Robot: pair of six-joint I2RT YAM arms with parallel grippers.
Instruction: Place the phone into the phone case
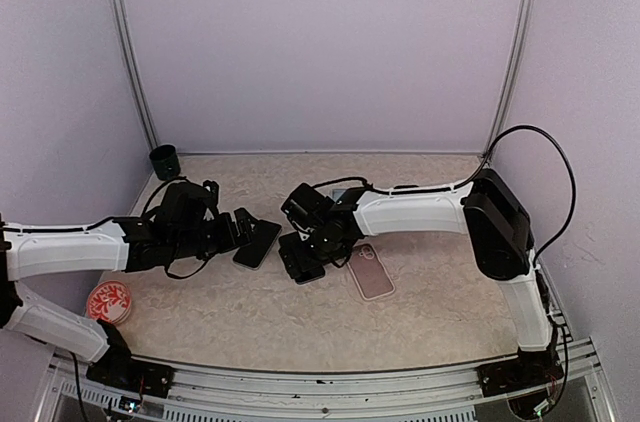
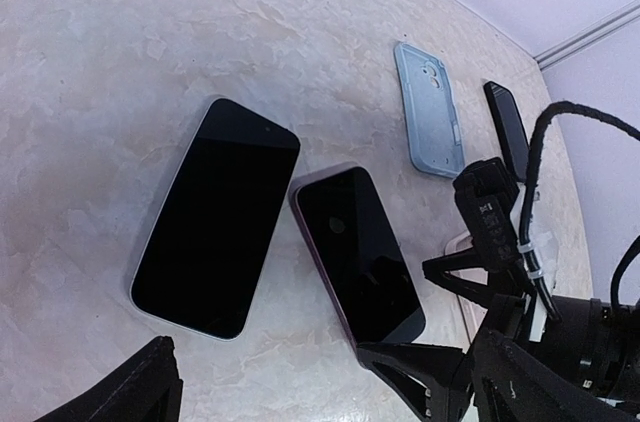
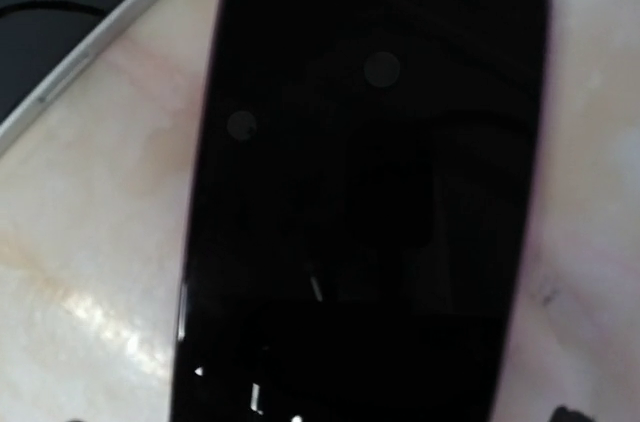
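Two dark phones lie face up, side by side. The left phone [image 1: 257,245] is silver-edged; the other, a purple-edged phone, fills much of the right wrist view. My right gripper is open over the lower end of the purple-edged phone, its fingers [image 2: 400,358] spread with nothing held; whether they touch it I cannot tell. My left gripper [image 1: 243,229] stands open and empty near the silver-edged phone [image 2: 218,222]. A pink case [image 1: 374,280] lies right of the phones, and a light blue case [image 2: 432,112] farther back, mostly behind the right arm in the top view.
Beyond the blue case is a small black object [image 2: 509,129]. At the back left corner stands a dark cup [image 1: 165,161]; a red-and-white round item [image 1: 109,302] sits at the left edge. The front of the table [image 1: 290,332] is bare.
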